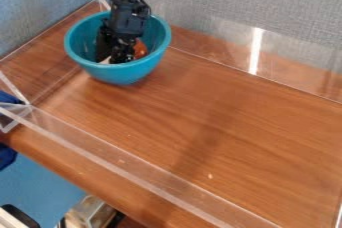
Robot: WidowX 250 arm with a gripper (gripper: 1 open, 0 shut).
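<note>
My black gripper [122, 44] reaches down from the top into a teal bowl [131, 71] at the upper left of the table. Inside the bowl, beside the fingers, an orange-red item [140, 49] and a pale item show, partly hidden by the gripper and the bowl's wall. The dark fingertips are too small and shadowed to show their opening clearly.
The wooden table [214, 137] is clear to the right and front of the bowl, bordered by clear low walls. At the lower left, off the table, lie a blue object [6, 155] and some pale items.
</note>
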